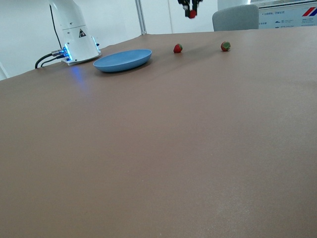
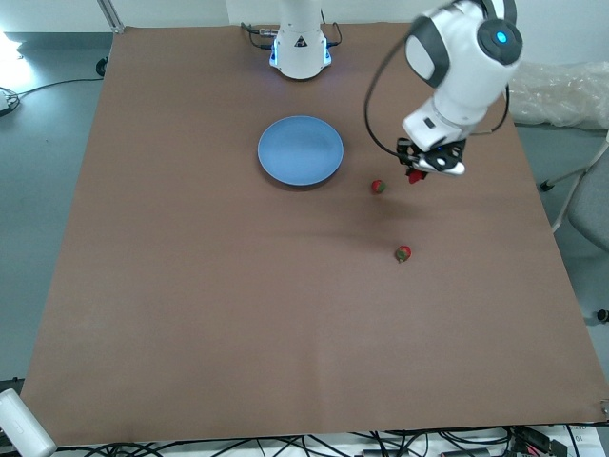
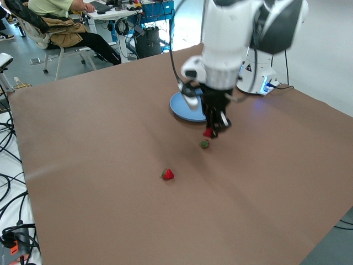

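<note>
A blue plate [image 2: 300,149] lies on the brown table [image 2: 238,286], also seen in the top view [image 1: 122,61]. My gripper [image 2: 416,174] hangs above the table right of the plate with a red strawberry at its tips, seen as red in the top view [image 1: 192,13] and right view [image 3: 208,132]. Two more strawberries lie on the table: one [image 2: 378,187] near the plate and one [image 2: 402,253] closer to the camera in the left view.
My white arm base [image 2: 300,52] with cables stands at the far edge. A grey chair [image 2: 590,205] is beside the right edge. A person sits beyond the table in the right view. The table's near half is clear.
</note>
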